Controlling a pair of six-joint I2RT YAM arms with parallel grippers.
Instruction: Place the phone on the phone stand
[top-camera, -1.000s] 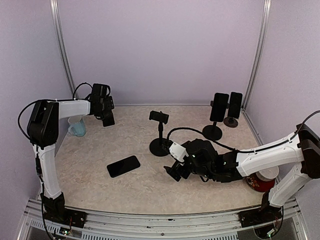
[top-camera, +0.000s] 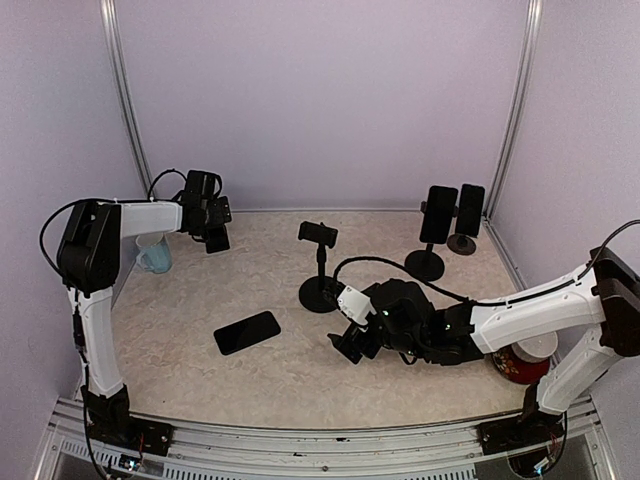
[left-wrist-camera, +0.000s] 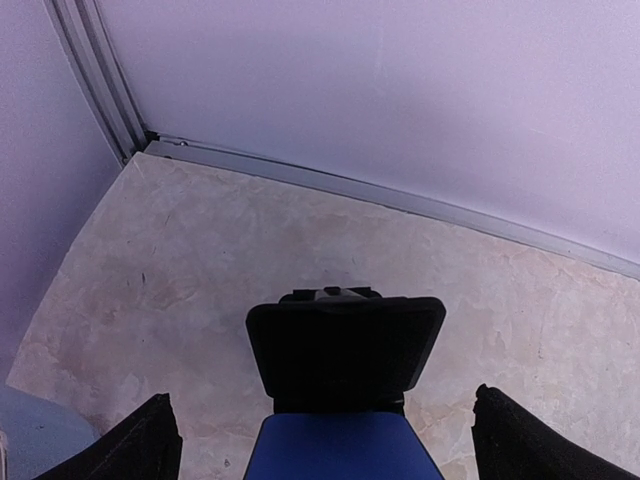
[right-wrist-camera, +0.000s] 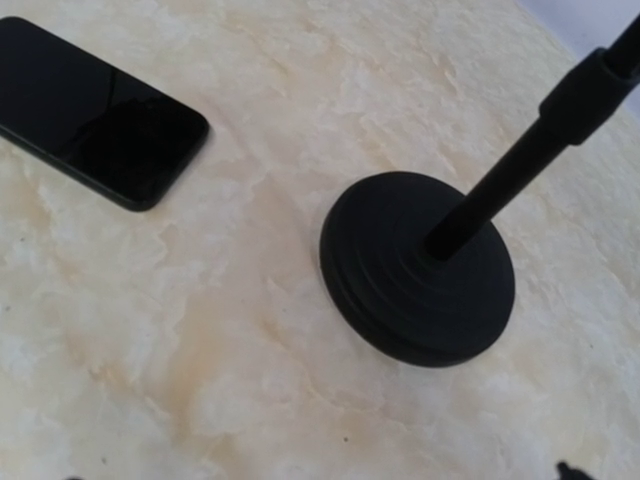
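A black phone (top-camera: 246, 332) lies flat on the table, left of an empty black stand (top-camera: 319, 294) with a round base; both show in the right wrist view, the phone (right-wrist-camera: 100, 115) beside the stand's base (right-wrist-camera: 415, 300). My left gripper (top-camera: 213, 215) is open at the back left, over a dark holder with a phone-like slab (left-wrist-camera: 345, 345), which sits between its fingers in the left wrist view without visible grip. My right gripper (top-camera: 350, 330) hangs low just in front of the empty stand; its fingertips barely show in the right wrist view.
Two stands holding upright dark slabs (top-camera: 438, 214) (top-camera: 470, 210) stand at the back right. A light blue mug (top-camera: 154, 257) sits at the left, a red pot (top-camera: 515, 365) under my right arm. The front middle of the table is clear.
My left gripper has shifted very slightly right and down in the top view since about a second ago. The right arm and the phone have not moved.
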